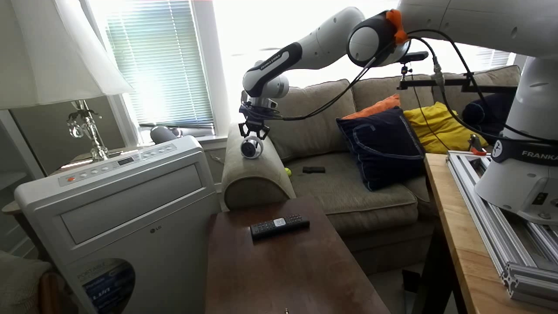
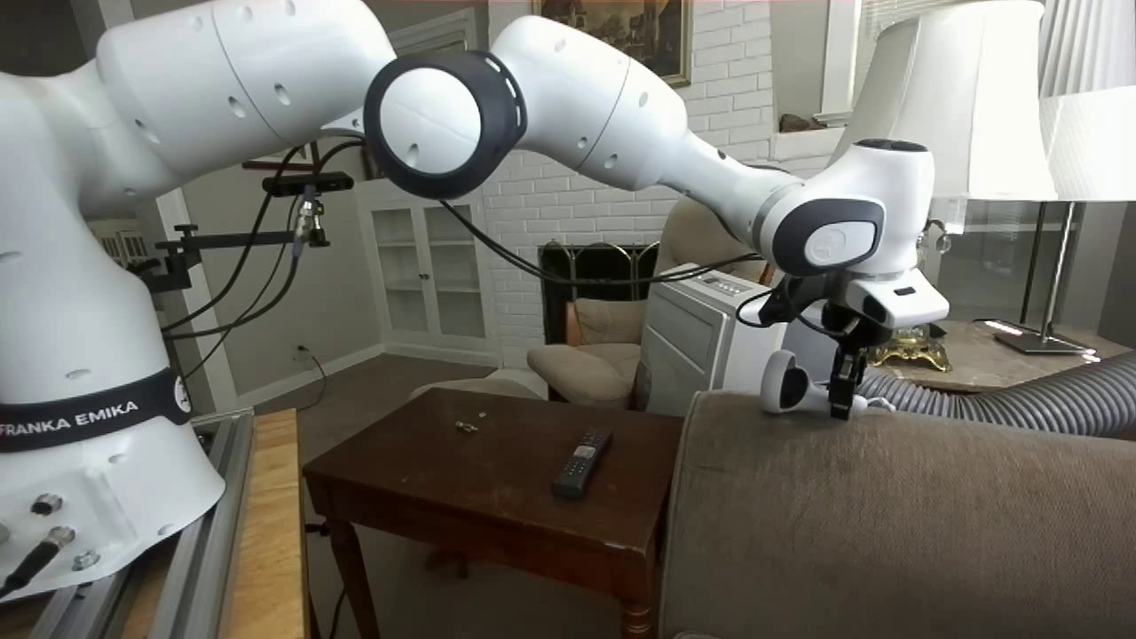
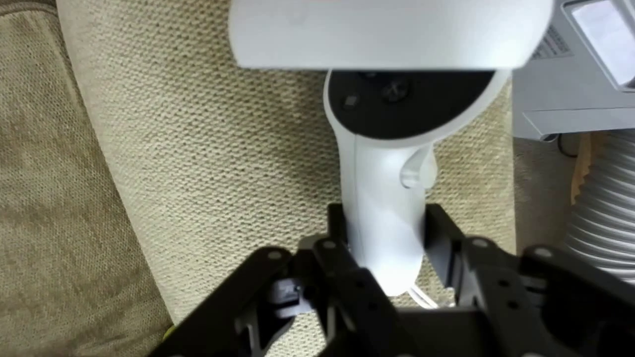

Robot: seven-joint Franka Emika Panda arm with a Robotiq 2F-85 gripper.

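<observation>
A white VR-style controller (image 3: 381, 172) with a black button face and a broad ring lies on the beige sofa arm (image 3: 208, 148). My gripper is shut on its handle, with one dark finger against each side. From the side, the controller (image 2: 788, 383) shows its ring toward the table, and the gripper (image 2: 844, 399) points straight down at the sofa arm's top. The far exterior view has the controller (image 1: 251, 148) just below the gripper (image 1: 254, 131). A clear gap under the controller cannot be made out.
A wooden table (image 1: 277, 267) in front holds a black remote (image 1: 280, 226). Beside the sofa arm stands a white air conditioner (image 1: 130, 193); its grey hose (image 2: 980, 399) runs behind. A small dark object (image 1: 314, 169) rests on the seat, near the pillows.
</observation>
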